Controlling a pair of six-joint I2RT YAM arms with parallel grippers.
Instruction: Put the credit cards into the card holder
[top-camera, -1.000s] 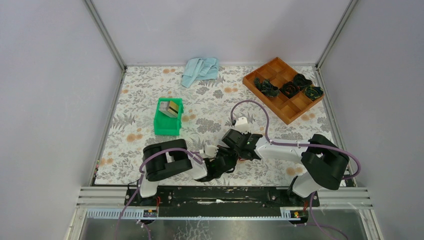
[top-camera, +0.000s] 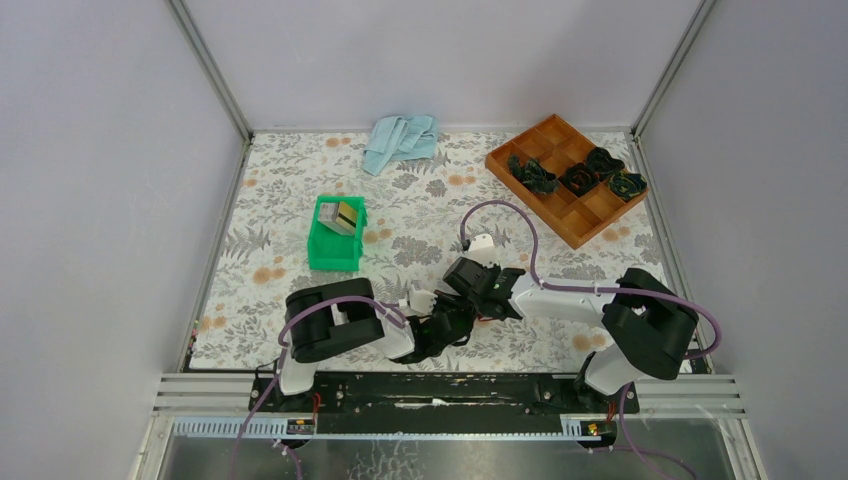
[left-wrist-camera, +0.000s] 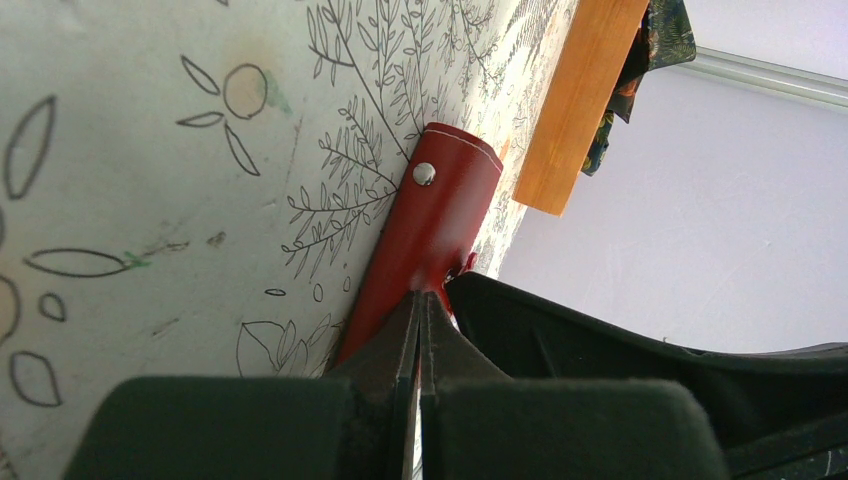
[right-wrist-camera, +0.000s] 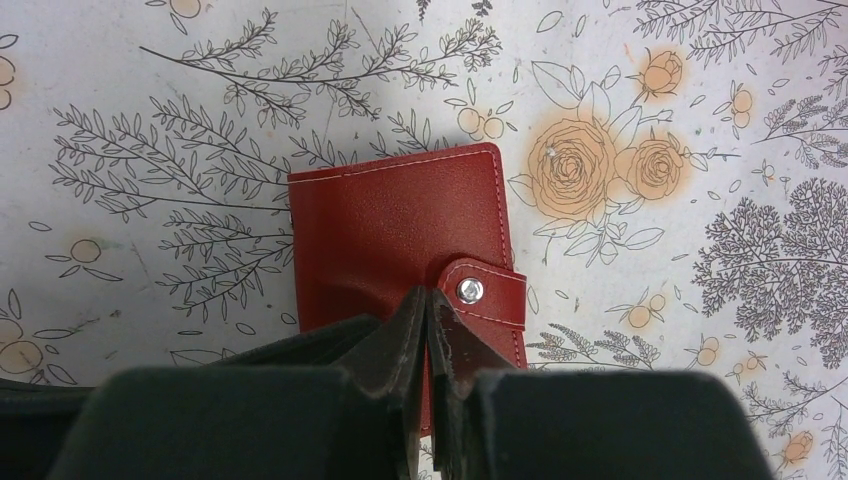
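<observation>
A red leather card holder with a snap strap (right-wrist-camera: 400, 230) lies on the floral table, seen from above in the right wrist view and edge-on as a red holder (left-wrist-camera: 440, 200) in the left wrist view. My right gripper is over its snap side, shut, with what looks like the holder at its tips. My left gripper is shut beside the holder, nothing visible between its fingers. From the top, both arms meet at the front centre and mostly hide the holder.
A green bin (top-camera: 325, 257) with small boxes stands left of centre. A light blue cloth (top-camera: 395, 143) lies at the back, and a wooden compartment tray (top-camera: 575, 225) with several dark items at the back right.
</observation>
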